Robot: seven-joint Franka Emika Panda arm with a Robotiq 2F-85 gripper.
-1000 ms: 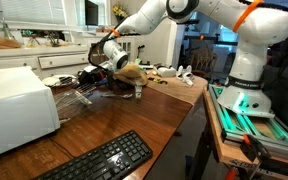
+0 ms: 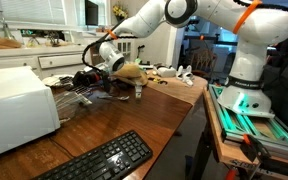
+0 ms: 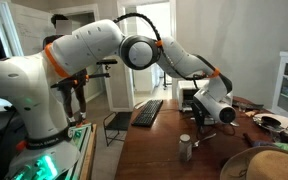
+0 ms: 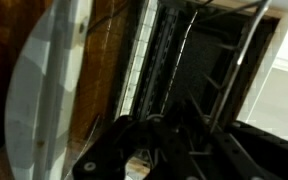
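Observation:
My gripper [image 2: 90, 76] is low over the cluttered back of the table, beside the white box-shaped appliance [image 2: 16, 110]. A thin metal wire rack [image 2: 74, 99] lies just in front of it. In the wrist view, bright rack wires [image 4: 236, 62] run down close to the dark fingers of the gripper. The fingers look shut on a wire of the rack, though shadow hides the exact contact. A pale curved rim [image 4: 49, 85] fills the left of that view, with the light edge of a keyboard-like strip [image 4: 139, 55] beside it.
A black keyboard [image 2: 99, 155] lies near the front. A small canister [image 3: 185, 148] stands upright on open wood. A round tan piece [image 3: 269, 164], pans [image 3: 274, 122] and loose utensils crowd the far side. The table's front right is clear.
The wire rack beside the gripper has shifted and tilted slightly. The arm has moved only a little; the keyboard, canister and white appliance have stayed put.

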